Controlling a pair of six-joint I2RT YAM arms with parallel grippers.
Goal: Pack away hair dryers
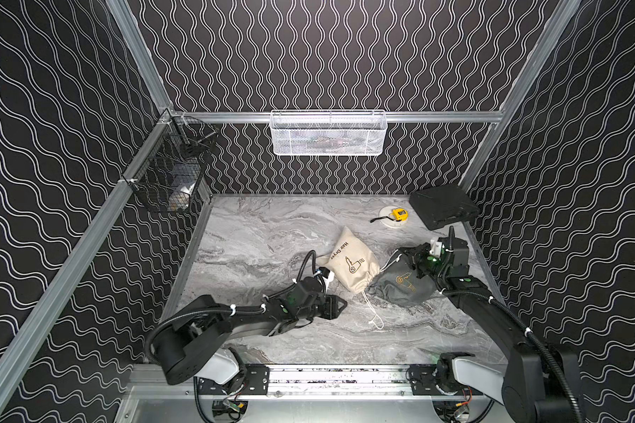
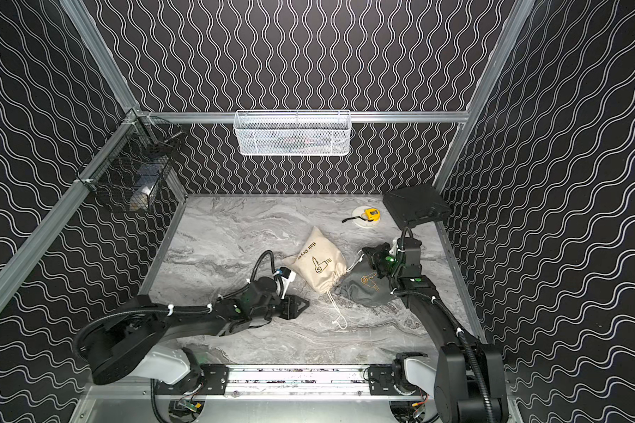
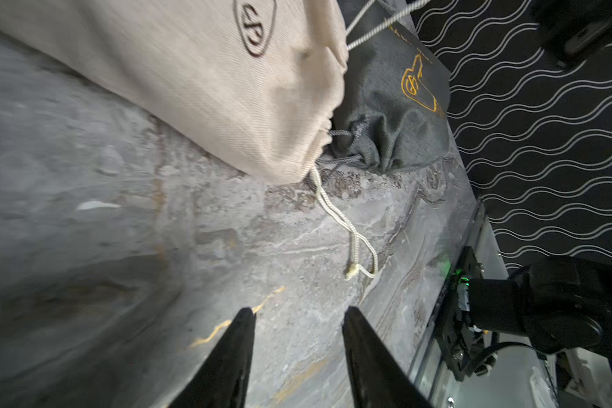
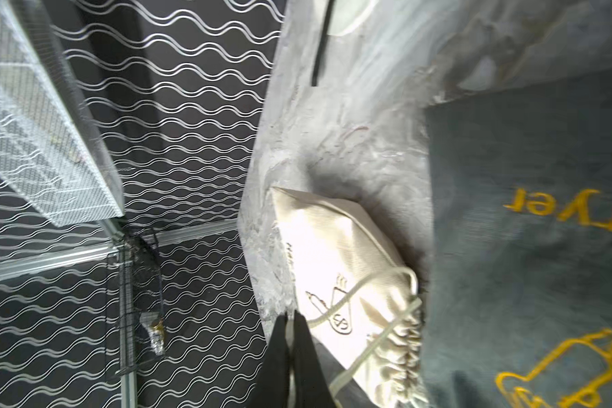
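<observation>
A cream "Hair Dryer" drawstring bag (image 1: 352,262) lies full in the middle of the table. Against its right side rests a dark grey bag (image 1: 396,287) with a yellow dryer print, partly beneath my right arm. My right gripper is shut on a white drawstring (image 4: 377,340), pulled out from the cream bag's mouth above the grey bag. The other string end (image 3: 353,268) trails loose on the table toward the front. My left gripper stands open and empty, left of and slightly behind that loose end.
A yellow tape measure (image 1: 400,213) on a white disc and a black case (image 1: 443,206) sit at the back right. A white mesh basket (image 1: 328,135) hangs on the back wall, a black wire basket (image 1: 169,176) on the left. The table's left and front areas are clear.
</observation>
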